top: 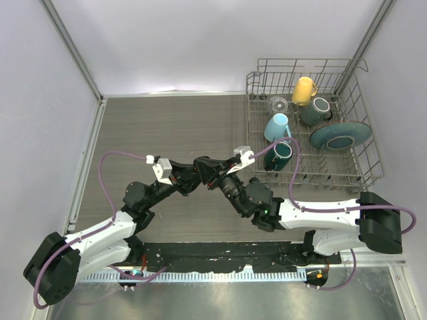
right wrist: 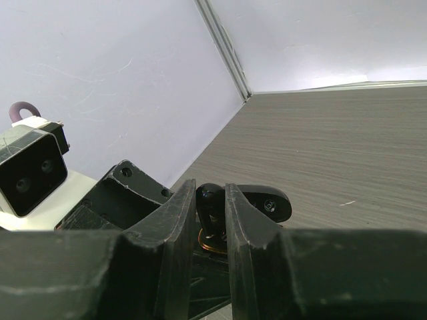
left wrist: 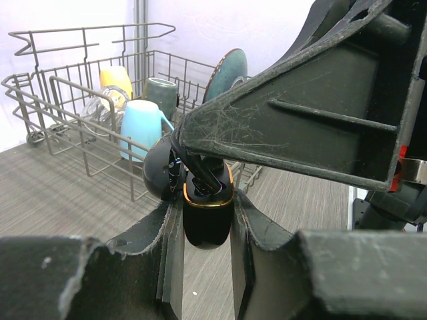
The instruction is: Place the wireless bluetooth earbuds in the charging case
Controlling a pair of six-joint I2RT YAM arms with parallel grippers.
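Note:
In the left wrist view my left gripper is shut on the black charging case (left wrist: pixel 208 230), which has a thin gold rim. The case stands open, its dark rounded lid (left wrist: pixel 157 172) tilted back to the left. From the upper right my right gripper's finger (left wrist: pixel 293 120) reaches down over the case mouth. In the right wrist view my right gripper is shut on a glossy black earbud (right wrist: pixel 211 200) directly at the gold-rimmed opening. How deep the earbud sits, and whether another lies inside, is hidden. Both grippers meet mid-table in the top view.
A wire dish rack (top: pixel 257 127) at the back right holds a yellow mug (top: pixel 304 91), a light blue mug (top: pixel 277 127), other cups and a teal plate (top: pixel 340 135). Bare tabletop (top: pixel 167 127) lies behind and left of the grippers.

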